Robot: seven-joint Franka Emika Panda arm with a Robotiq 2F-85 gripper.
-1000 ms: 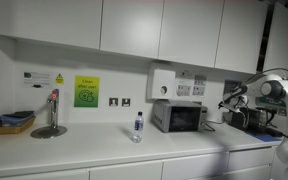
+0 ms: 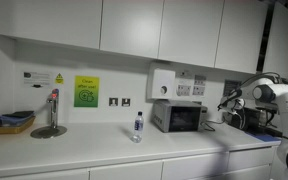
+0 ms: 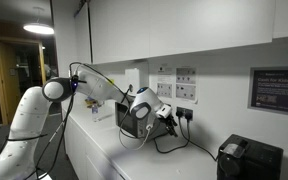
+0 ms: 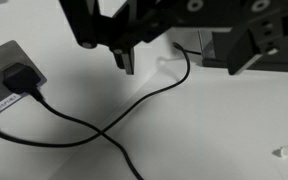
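Observation:
My gripper stands open in the wrist view, with nothing between its fingers. Below and beyond it, black cables point(image 4: 149, 97) cross the pale surface, and a black plug point(image 4: 22, 78) sits in a metal wall socket at the left. From the second exterior view, the gripper point(image 3: 170, 124) hangs over the counter point(image 3: 174, 160), close to the wall and to the right of the microwave point(image 3: 134, 117). The first exterior view shows the arm reaching in from the right, its gripper point(image 2: 224, 106) small and hard to make out.
A water bottle point(image 2: 138, 127) stands upright mid-counter, left of the microwave point(image 2: 179, 116). Farther left are a tap point(image 2: 53, 108) and a tray point(image 2: 13, 122). A black toaster-like appliance point(image 3: 248, 158) occupies the near right. Wall cupboards point(image 2: 129, 28) hang overhead. The counter's left half is largely clear.
The arm at the right has shifted only slightly. The bottle, microwave and other counter items stay where they were.

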